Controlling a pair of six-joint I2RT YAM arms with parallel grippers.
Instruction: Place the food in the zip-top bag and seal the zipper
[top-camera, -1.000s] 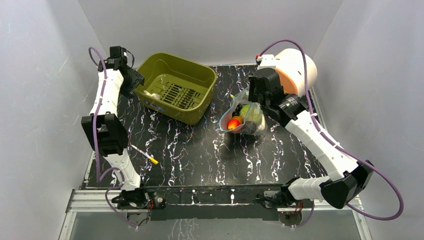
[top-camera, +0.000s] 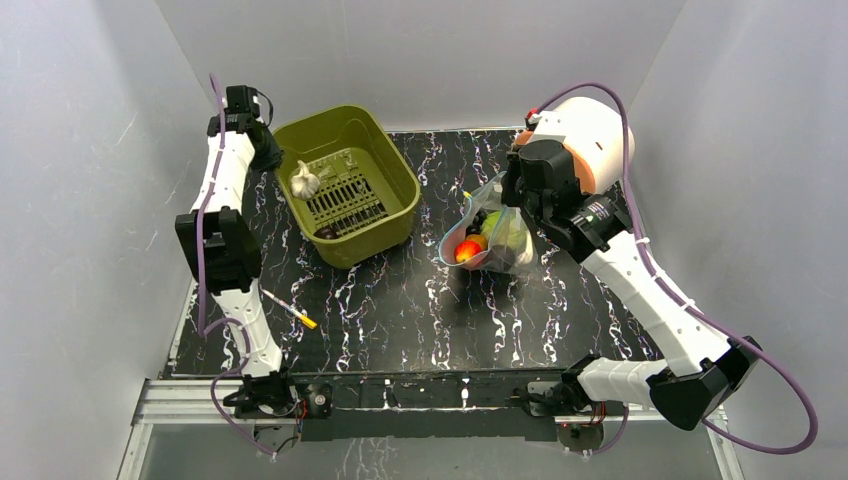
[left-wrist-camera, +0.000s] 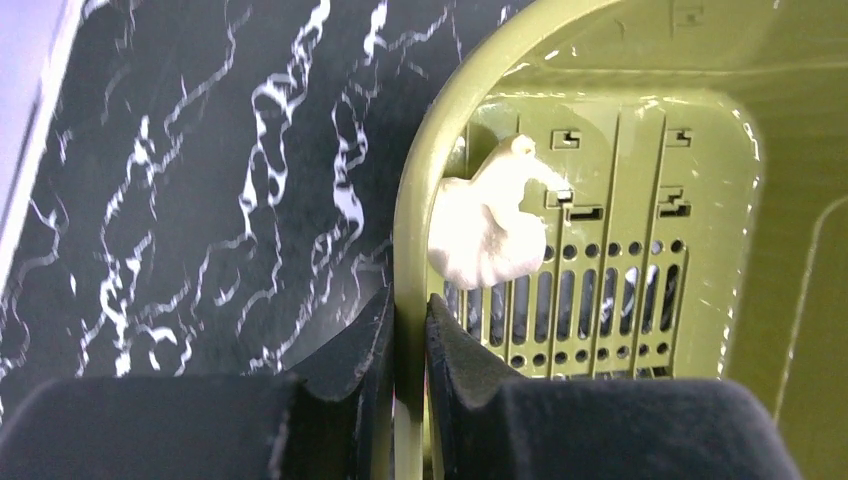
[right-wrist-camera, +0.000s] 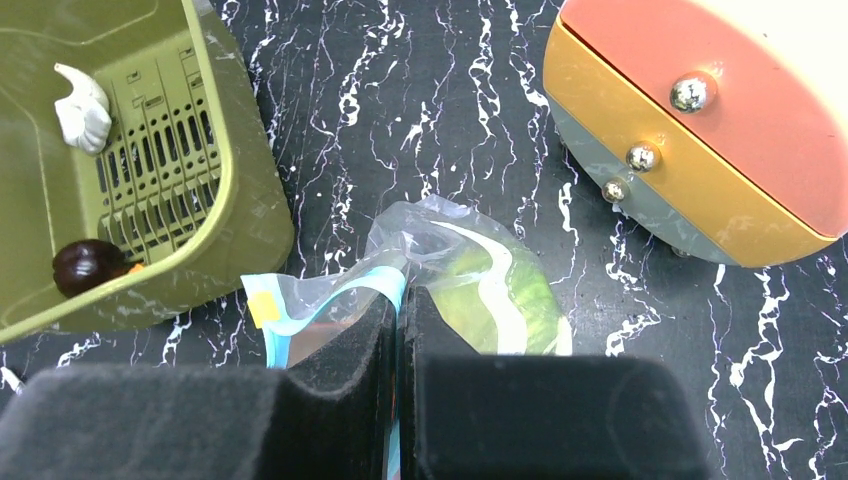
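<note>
The olive bin (top-camera: 395, 225) holds a white garlic bulb (left-wrist-camera: 485, 230) and a dark round item (right-wrist-camera: 90, 267) with some orange beside it. My left gripper is shut on the bin's left rim. Right of the bin, the zip top bag (top-camera: 500, 250) holds a red-orange fruit (top-camera: 468, 250), something green and dark items, with its mouth partly open. My right gripper is shut at the bag's blue zipper edge, with the thin plastic between its fingertips.
A white rounded box with coloured front (top-camera: 600, 140) stands at the back right. A pen (top-camera: 295, 310) lies at front left. Grey walls surround the black marble mat (top-camera: 400, 320); its front middle is clear.
The bin has swung, its right side coming toward the front left, and the left gripper has shifted toward the back with its rim. The right arm and bag moved only slightly.
</note>
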